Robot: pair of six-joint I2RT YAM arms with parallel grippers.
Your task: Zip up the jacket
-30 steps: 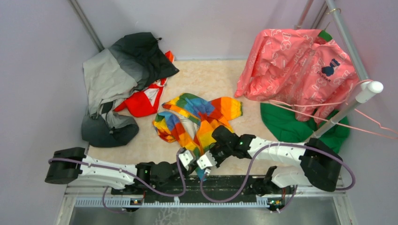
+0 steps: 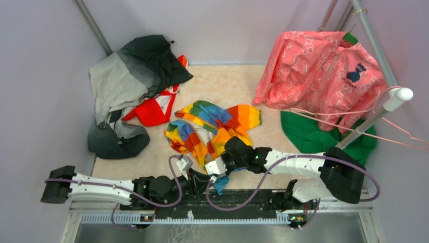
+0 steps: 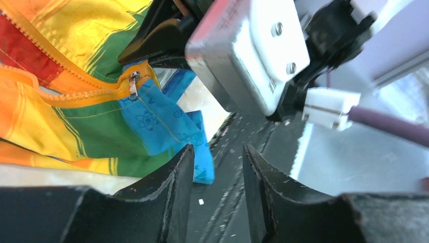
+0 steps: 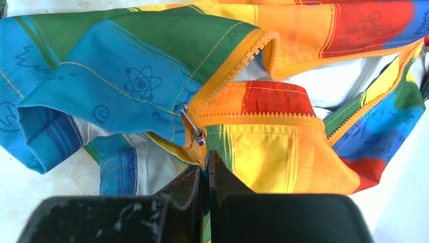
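The rainbow jacket [image 2: 212, 126] lies unzipped on the table, its orange zipper teeth visible in both wrist views. A silver zipper pull [image 3: 133, 86] [image 4: 197, 132] sits near the hem at the blue corner. My right gripper is shut on the jacket's hem just below that pull. My left gripper is part open, low beside the hem, with nothing between its fingers; the right gripper's body is above it in the left wrist view.
Grey-black garments [image 2: 126, 86] and a red one [image 2: 154, 109] lie back left. A pink jacket [image 2: 313, 76] hangs on a rail [image 2: 377, 116] at right, over a green cloth [image 2: 308, 131]. The table's front edge is just below the grippers.
My left arm has moved leftward, away from the hem. My right arm has shifted slightly left with the jacket's hem.
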